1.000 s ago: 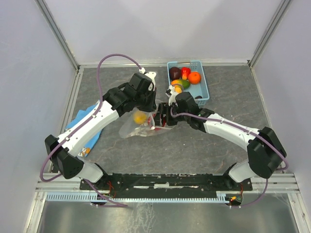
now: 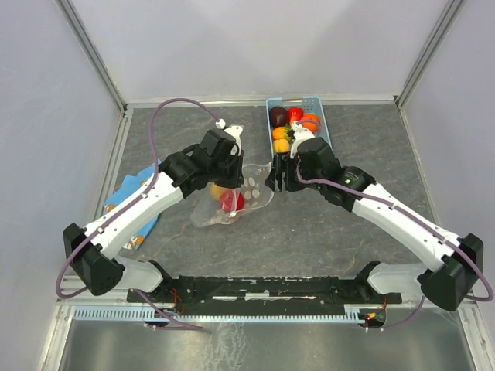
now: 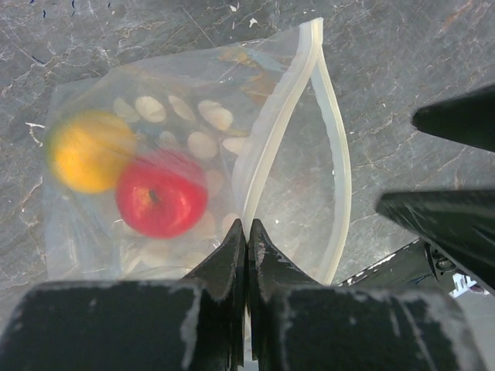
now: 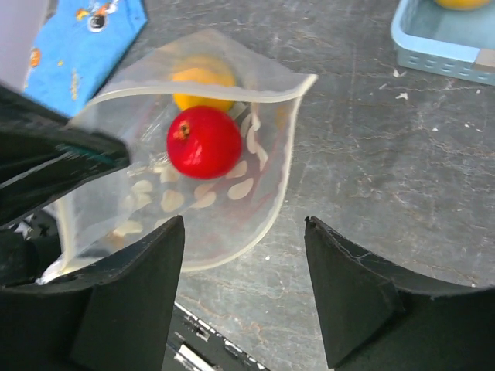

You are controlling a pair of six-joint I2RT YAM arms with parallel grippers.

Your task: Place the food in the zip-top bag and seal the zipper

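In the left wrist view the clear zip top bag (image 3: pixel 294 178) lies with its mouth spread, and my left gripper is shut on one edge of its zipper rim. Inside the bag are a red apple-like fruit (image 3: pixel 161 193) and a yellow-orange one (image 3: pixel 91 151). My right gripper is open just outside the mouth, with nothing between its fingers. The right wrist view looks into the bag, where the red fruit (image 4: pixel 204 142) sits in front of the yellow one (image 4: pixel 203 80).
A blue basket (image 2: pixel 328 133) of more produce stands at the back, just behind my right gripper. To the left lies a blue patterned packet (image 2: pixel 133 187), partly behind the left arm. The table's right side and front are clear.
My right gripper was at the bag's mouth and has drawn back to the right, leaving the red fruit inside. The left gripper has shifted slightly left and toward the front, still on the rim.
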